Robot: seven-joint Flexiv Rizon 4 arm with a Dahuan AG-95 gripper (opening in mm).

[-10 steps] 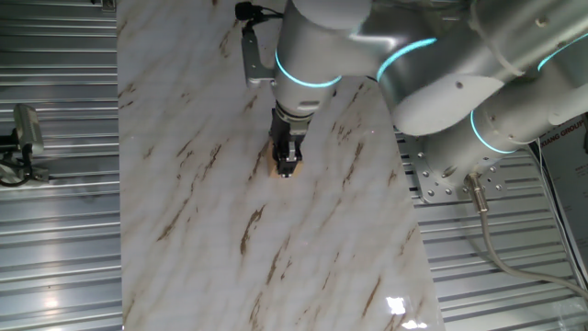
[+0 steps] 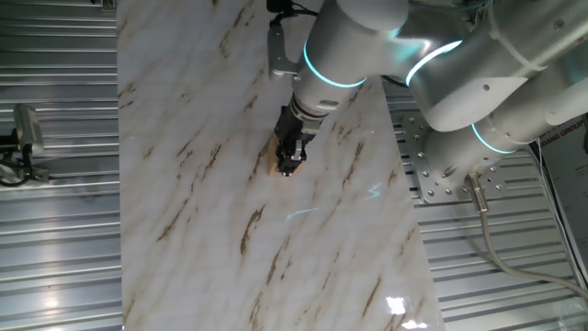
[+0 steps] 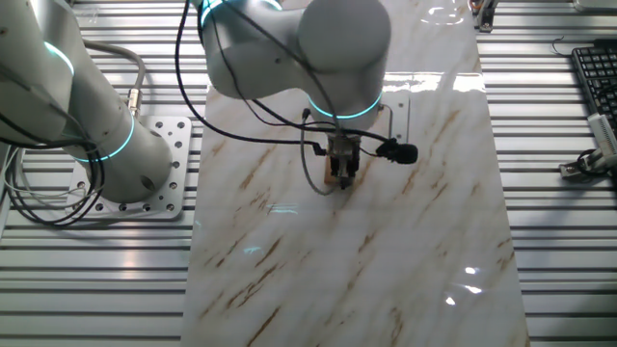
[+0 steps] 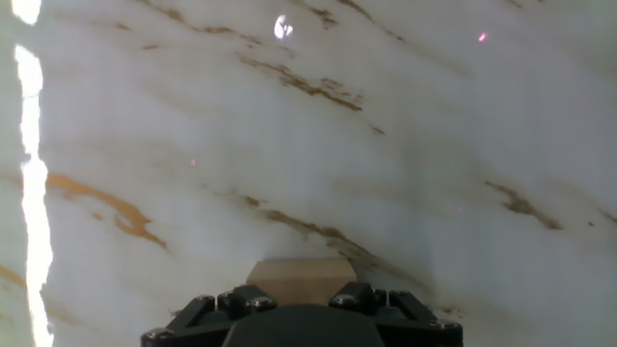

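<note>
A light wooden block (image 2: 274,158) rests on the marble-patterned tabletop, largely covered by my gripper (image 2: 292,165) in exterior view 1. Only a tan edge of the block (image 3: 330,173) shows beside the gripper (image 3: 342,179) in exterior view 2. At the bottom of the wrist view, the block (image 4: 302,280) appears just beyond and between the separated dark fingers of my gripper. The black gripper housing hides its near part. Whether the fingers press on the block cannot be made out. The gripper is low over the table and tilted.
The marble-patterned tabletop (image 2: 202,248) is otherwise clear. Ribbed metal flooring (image 2: 60,257) borders it on both sides. The arm's base plate (image 3: 178,159) stands beside the table, and a loose black cable (image 3: 251,141) loops around the arm. A keyboard (image 3: 596,77) lies off the table.
The upper arm and wrist have swung right in exterior view 1, leaving the gripper more tilted. Its tips stay near the same spot, and the block shows no clear movement.
</note>
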